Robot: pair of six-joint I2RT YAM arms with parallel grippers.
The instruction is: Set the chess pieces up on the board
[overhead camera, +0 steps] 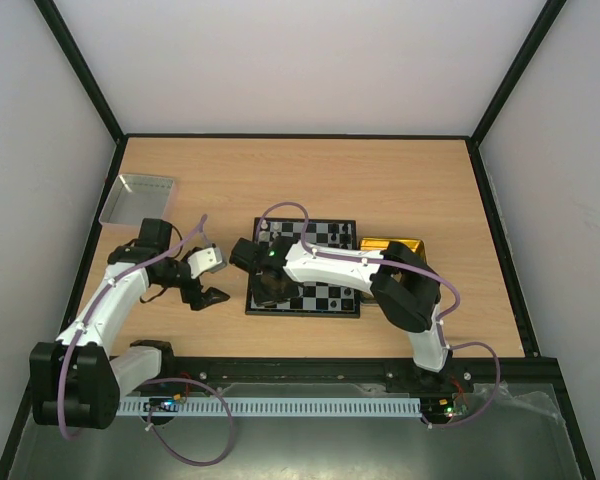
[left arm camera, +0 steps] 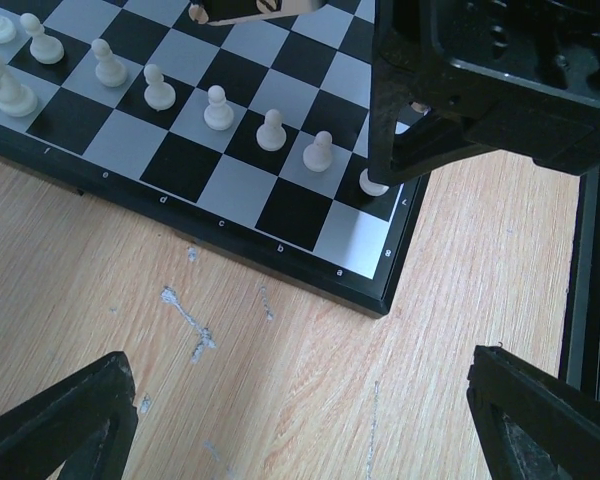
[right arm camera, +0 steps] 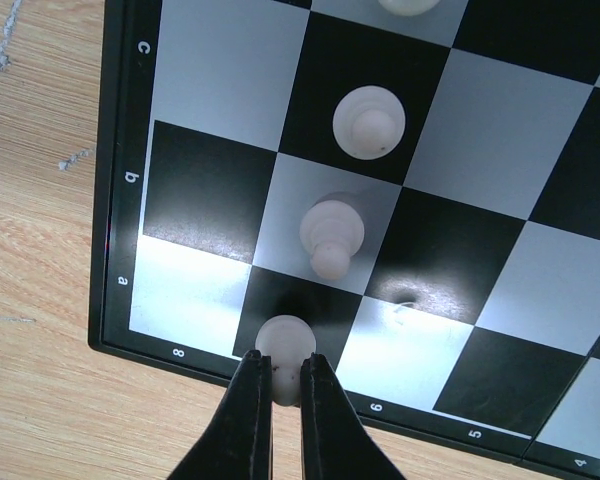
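Observation:
Several white pawns stand in a row along the black-and-white chessboard (left arm camera: 250,190), among them pawns on the b file (right arm camera: 332,240) and the c file (right arm camera: 369,122). Pinched between the tips of my right gripper is another white pawn (right arm camera: 286,337), over the dark a7 square at the board's edge. Whether its base touches the square I cannot tell. My left gripper is spread wide over bare wood outside the board's a-b corner, with nothing between its fingers. A white knight (left arm camera: 10,92) stands on the back row.
A gold-coloured box (overhead camera: 408,243) lies right of the board, partly under the right arm. An empty clear tray (overhead camera: 137,199) sits at the table's left. The right arm (overhead camera: 325,265) spans the board. The table's far edge is clear.

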